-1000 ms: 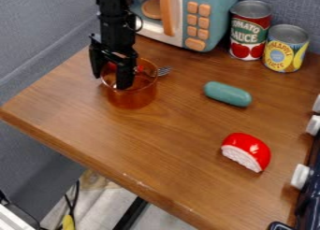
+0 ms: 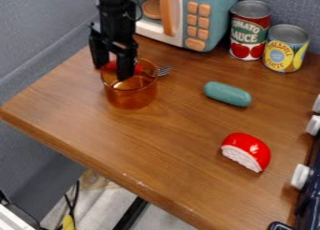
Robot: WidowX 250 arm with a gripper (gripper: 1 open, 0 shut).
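My black gripper (image 2: 116, 58) reaches down from the top into an amber transparent bowl (image 2: 130, 92) on the wooden table (image 2: 150, 145). A reddish object shows at its fingertips inside the bowl's rim; I cannot tell whether it is held. A silver fork's tines (image 2: 163, 71) stick out at the bowl's right. A teal cylinder (image 2: 227, 93) lies to the right, and a red-and-white rounded piece (image 2: 246, 150) lies at front right.
A teal toy microwave (image 2: 196, 21) stands behind, with two cans (image 2: 248, 35) at back right. A dark appliance with white knobs (image 2: 305, 192) lines the right edge. The front middle of the table is clear.
The gripper has shifted slightly within and above the bowl, and more of the bowl's inside shows now. The other objects have not moved.
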